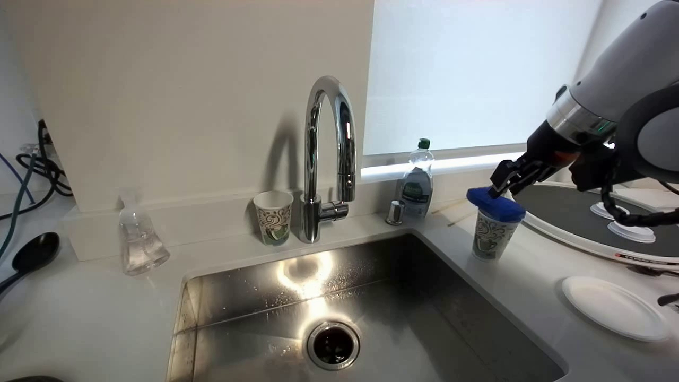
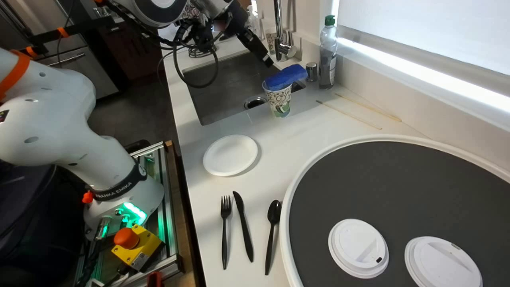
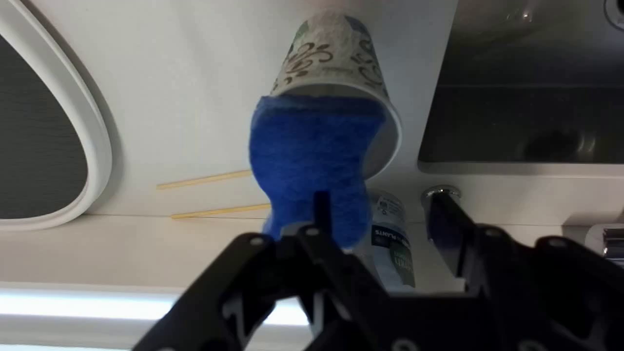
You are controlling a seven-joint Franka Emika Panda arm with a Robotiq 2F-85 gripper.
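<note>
A blue sponge [image 1: 497, 206] lies across the mouth of a patterned paper cup [image 1: 491, 240] on the counter right of the sink. From above, in the wrist view, the sponge [image 3: 313, 158] covers much of the cup's opening, leaving part of the rim [image 3: 390, 143] bare. My gripper has its fingers spread apart, one over the sponge and the other off to the right, with nothing held between them. In exterior view 2 the gripper [image 2: 268, 61] is just above and beside the sponge [image 2: 285, 77].
A dish soap bottle [image 1: 417, 181] and small metal cap [image 1: 395, 213] stand behind the cup. Nearby are the sink [image 1: 382, 305], a white plate [image 2: 230, 155], two thin sticks [image 2: 351, 114] and a round grey-topped tray [image 2: 401, 191]. A black fork, knife and spoon lie on the counter near the plate.
</note>
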